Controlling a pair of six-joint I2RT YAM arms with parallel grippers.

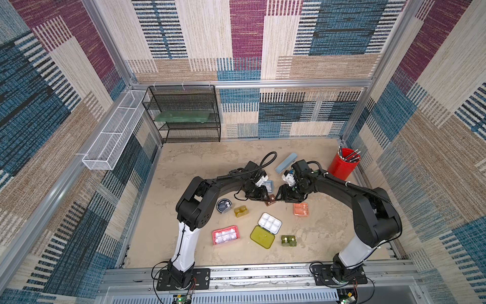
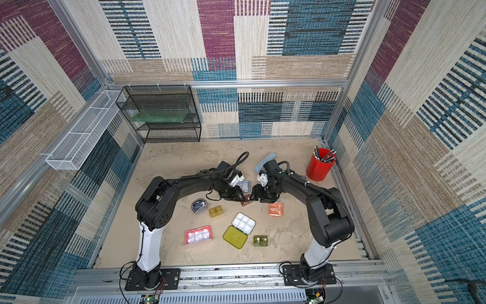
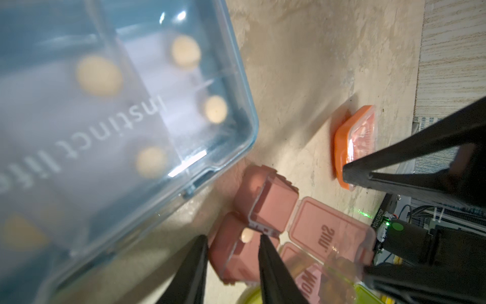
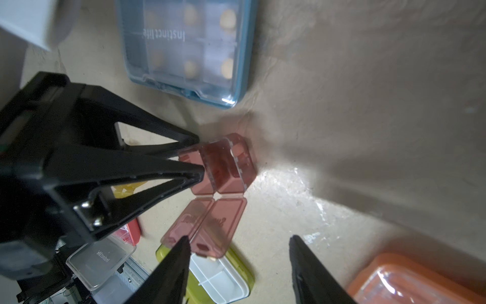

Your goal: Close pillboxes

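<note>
A small brown pillbox with open lids lies at the table's centre, a pale pill in one compartment in the left wrist view. My left gripper is low over it, fingers parted around its near part; whether they touch it is unclear. My right gripper is just to its right, fingers parted with nothing held between them. A blue pillbox (image 4: pixel 182 50) behind is closed, pills inside. An olive box (image 1: pixel 262 236) with white compartments lies open in front. Orange (image 1: pixel 300 209), red (image 1: pixel 225 234), small green (image 1: pixel 288 240) and yellow (image 1: pixel 241 211) boxes surround them.
A round dark container (image 1: pixel 223 205) lies left, a long blue box (image 1: pixel 286 162) at the back, and a red cup of pens (image 1: pixel 343 167) at back right. A wire rack (image 1: pixel 181 131) stands at back left. The front corners are fairly clear.
</note>
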